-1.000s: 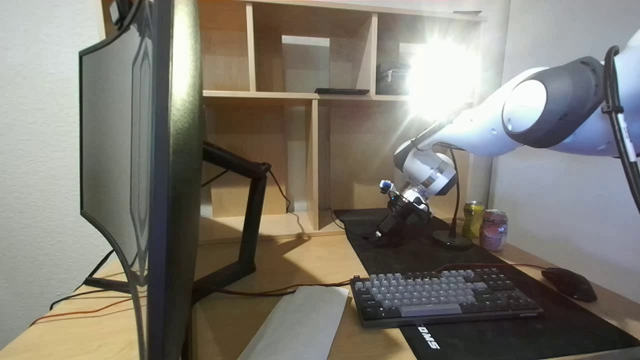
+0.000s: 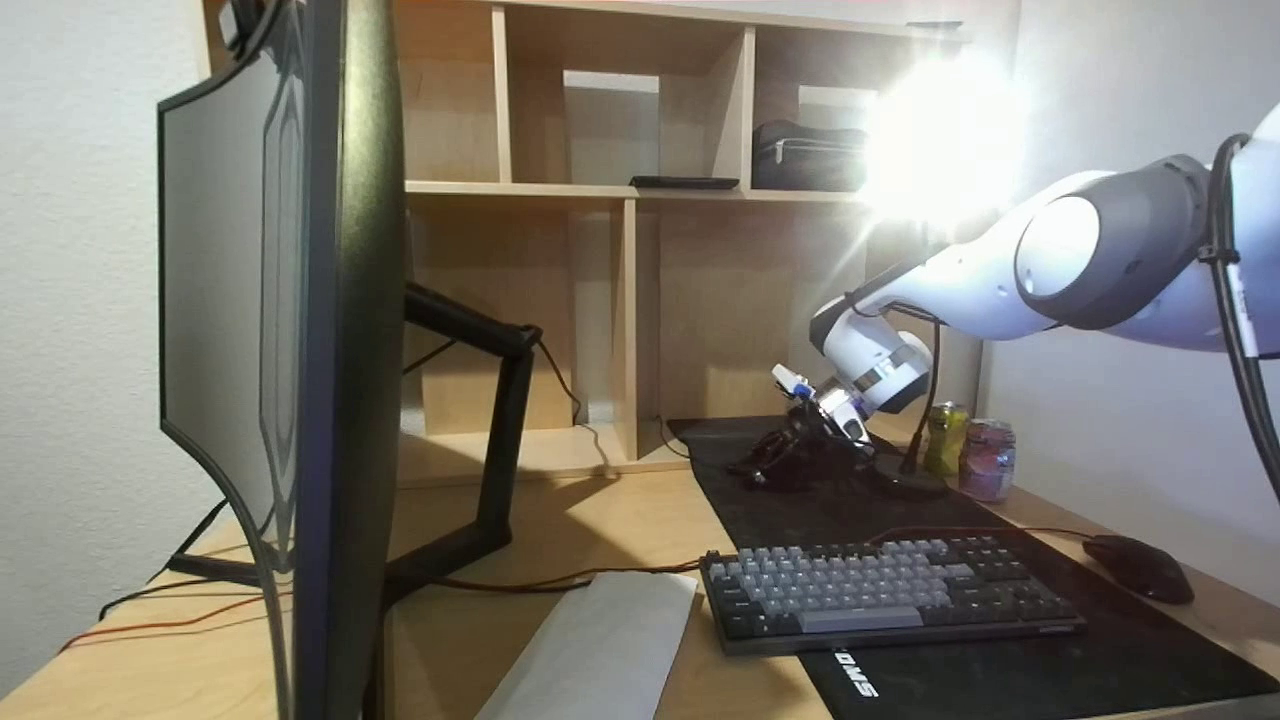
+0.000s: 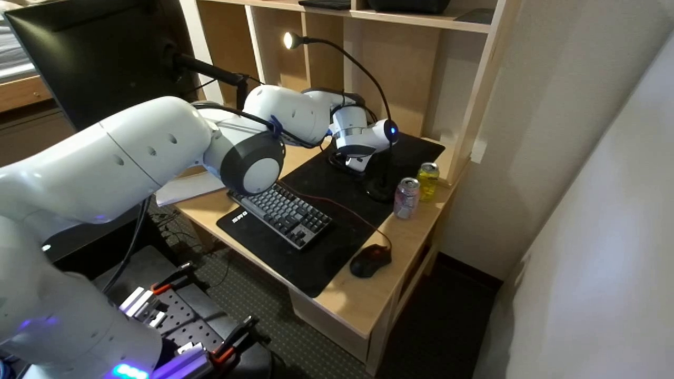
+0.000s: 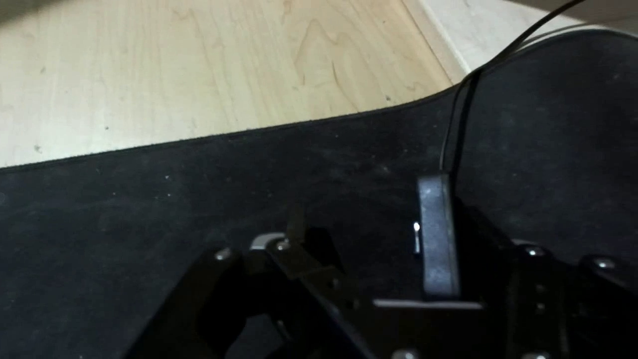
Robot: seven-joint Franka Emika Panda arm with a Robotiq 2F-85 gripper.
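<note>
My gripper is low over the black desk mat, its fingers apart in the wrist view. Only dark mat shows clearly between them. A thin black cable runs from the upper right down to the right finger and passes out of sight there; whether they touch I cannot tell. The gripper is near the mat's back left edge in exterior view 1. Close beside the wrist stands a lit gooseneck lamp, its round base on the mat. Exterior view 2 mostly hides the gripper behind the wrist.
Pink and yellow cans stand right of the lamp. A keyboard and mouse occupy the front. On the left is a large monitor; a wooden shelf closes off the back.
The arm has shifted right in exterior view 1, and its wrist sits slightly lower. The lamp's glow has also moved right. The gripper's fingers look more spread than before.
</note>
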